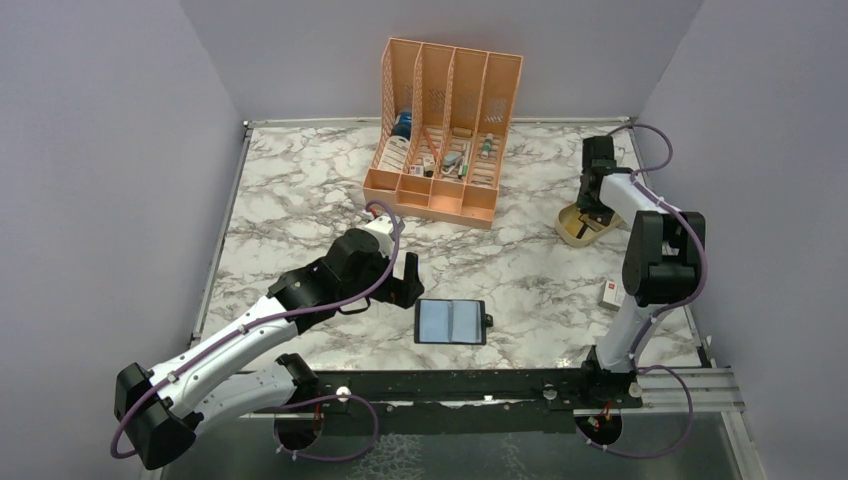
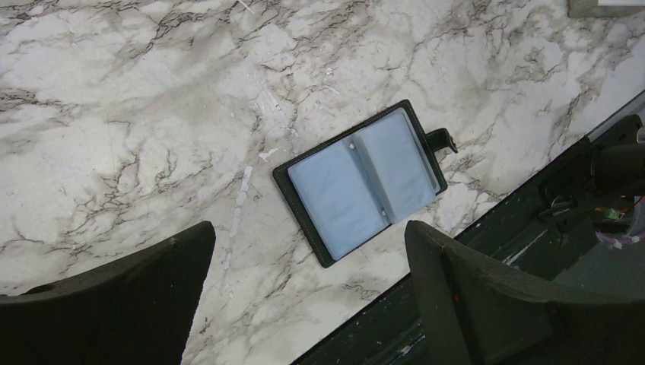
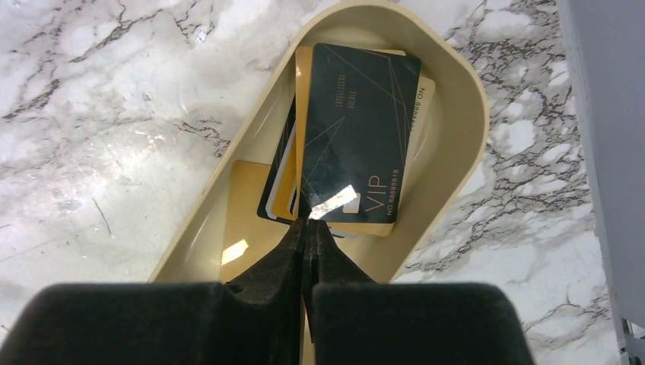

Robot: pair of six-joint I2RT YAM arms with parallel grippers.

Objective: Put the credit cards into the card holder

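Observation:
In the right wrist view a black VIP card (image 3: 357, 129) tops a loose stack of several cards inside the beige oval basket (image 3: 475, 144). A gold card (image 3: 247, 205) lies flat under the stack's lower left. My right gripper is shut, its tips together at the black card's lower-left corner, with no card between them. The dark card holder (image 2: 359, 182) lies spread flat on the marble, pale blue sleeves up. My left gripper stands open above it, fingers wide apart and empty.
An orange divided rack (image 1: 440, 130) with small items stands at the back. A small white box (image 1: 612, 294) lies near the right arm. A grey wall (image 3: 608, 152) runs close to the basket's right. The marble between holder and basket is clear.

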